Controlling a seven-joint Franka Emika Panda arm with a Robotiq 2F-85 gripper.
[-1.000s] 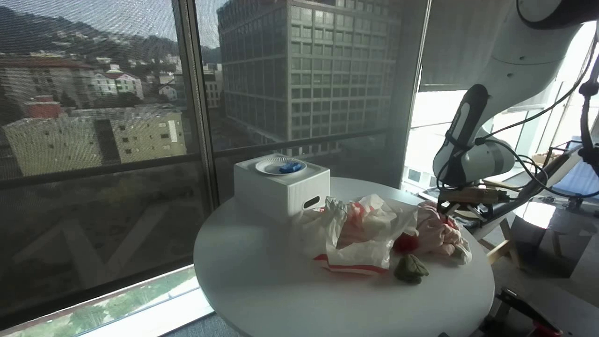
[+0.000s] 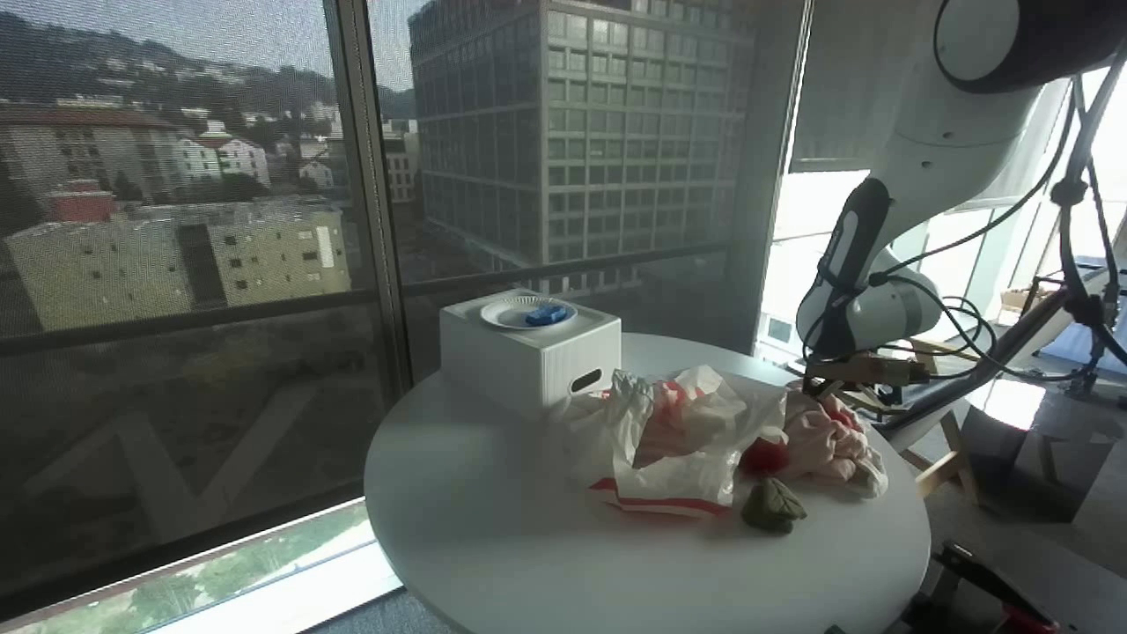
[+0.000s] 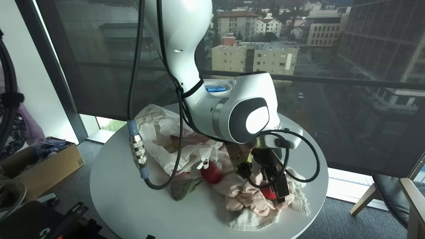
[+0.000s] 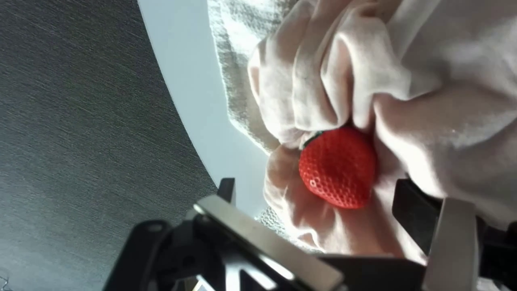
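A red strawberry (image 4: 338, 167) with a bit of green at its top rests in the folds of a crumpled pinkish cloth (image 4: 310, 82). My gripper is open above the cloth, its two fingers well apart, and the strawberry shows in the space between them without visible contact. From the second exterior view, the gripper (image 3: 263, 181) hangs over the cloth (image 3: 249, 195) near the table's edge, with red of the strawberry (image 3: 269, 193) visible beside a finger. In the first exterior view the gripper (image 2: 845, 393) is partly lost against the dark background.
A crumpled white plastic bag (image 2: 676, 465), a round red object (image 3: 212, 173) and a green leafy item (image 2: 773, 505) lie beside the cloth. On a white box (image 2: 497, 364) stands a paper plate (image 2: 492, 313) holding a blue object (image 2: 546, 315). The table's left side (image 2: 465, 497) is clear.
In the first exterior view, the arm and gripper have moved a short way to the left over the cloth. The cloth, bag, plate and box look unmoved.
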